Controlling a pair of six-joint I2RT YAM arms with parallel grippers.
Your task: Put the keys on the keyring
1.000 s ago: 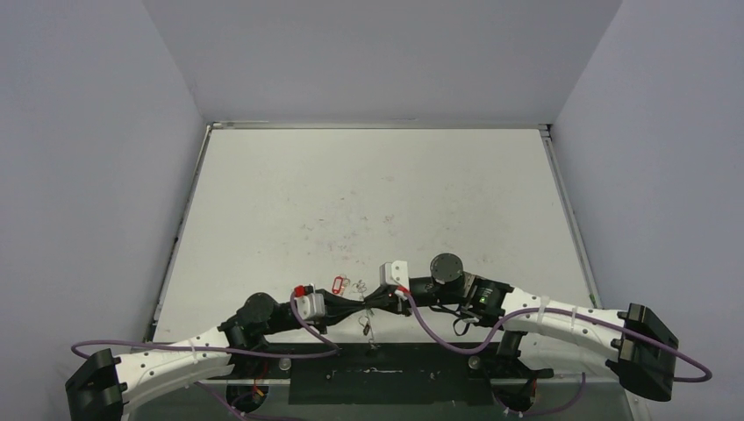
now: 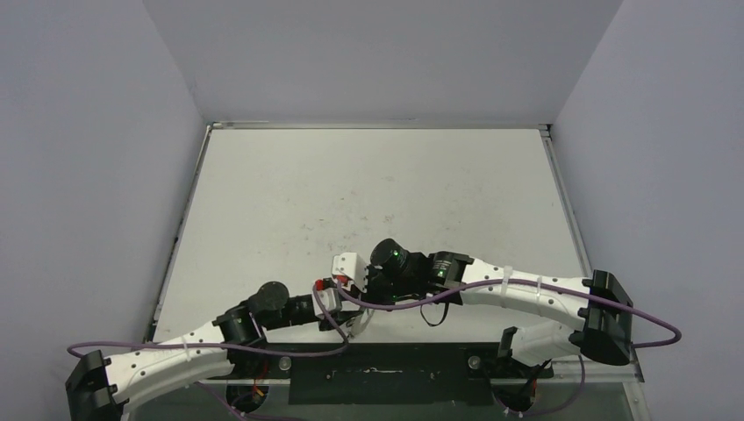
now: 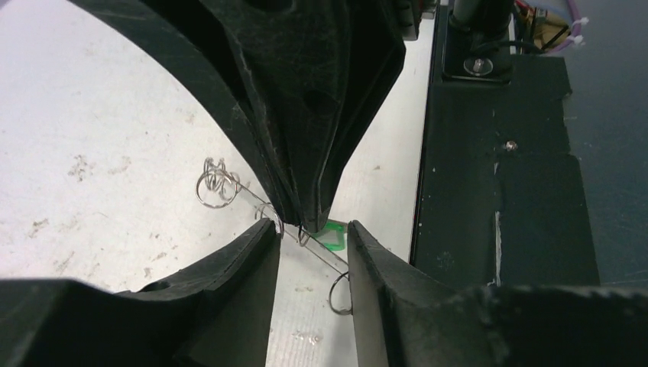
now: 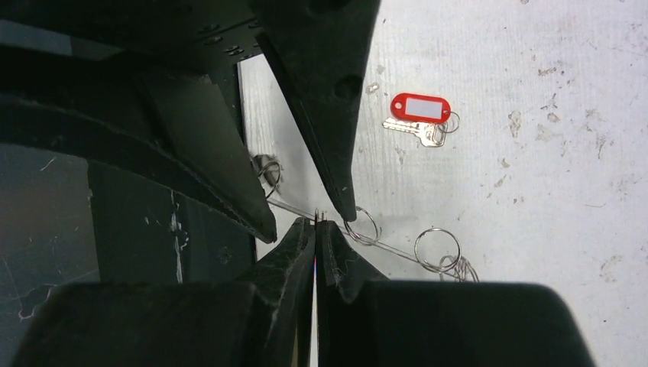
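In the right wrist view a silver key lies flat beside its red tag, with a small ring at their end. A thin metal strip carries several rings, among them a large ring. My left gripper is open over this strip, nothing clearly held. My right gripper is shut, its tips between the left fingers and close to a ring; I cannot tell whether thin wire is caught in them. Behind the tips shows a green tag, partly covered.
The two grippers cross very closely, hiding most of the parts from the top view. A dark front edge borders the white table. Behind the arms the table is bare.
My left gripper has opened. The right arm has moved left, bringing its gripper over the left one; the left wrist has shifted slightly right. The red tag is now covered in the top view.
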